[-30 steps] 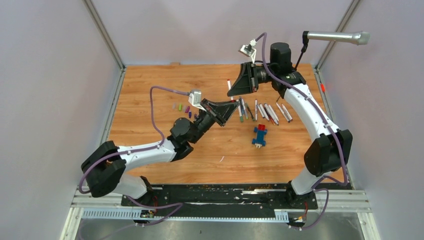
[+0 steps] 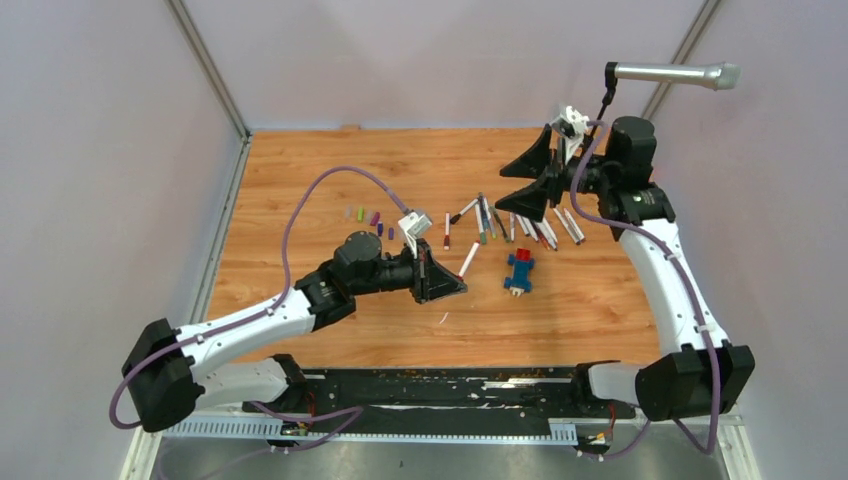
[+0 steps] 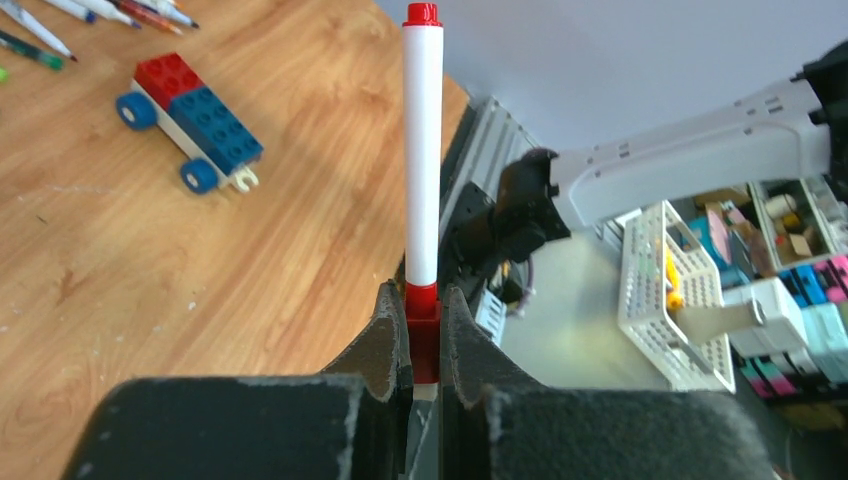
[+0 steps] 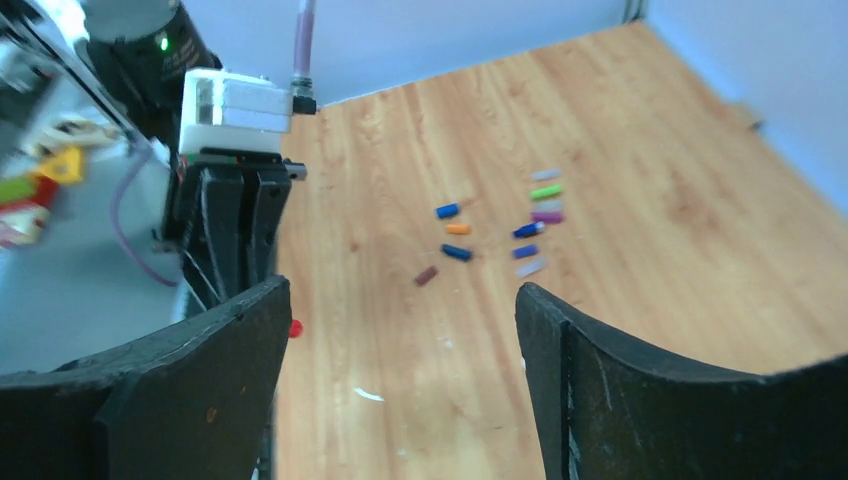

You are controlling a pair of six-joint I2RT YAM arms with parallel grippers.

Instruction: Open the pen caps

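My left gripper (image 2: 462, 284) is shut on the red cap end of a white marker (image 3: 423, 150). In the left wrist view the white barrel points straight up from the fingers, its small red end plug at the top. Dark red cap (image 3: 424, 345) shows between the fingertips; whether it is fully seated is hard to tell. Over the far right of the table, my right gripper (image 2: 502, 188) hangs open, its fingers spread wide. Only table shows between those fingers in the right wrist view. Several other markers (image 2: 540, 228) lie on the table below it.
A toy car of red and blue blocks (image 2: 519, 270) sits right of the held marker. Several small loose caps (image 4: 527, 231) lie left of centre, some near my left arm. A thin white scrap (image 2: 444, 318) lies at the front. The table's left and front right are clear.
The left gripper has come down toward the front with the marker. My right gripper, earlier close by with its fingers together, has moved away to the right and its fingers have spread.
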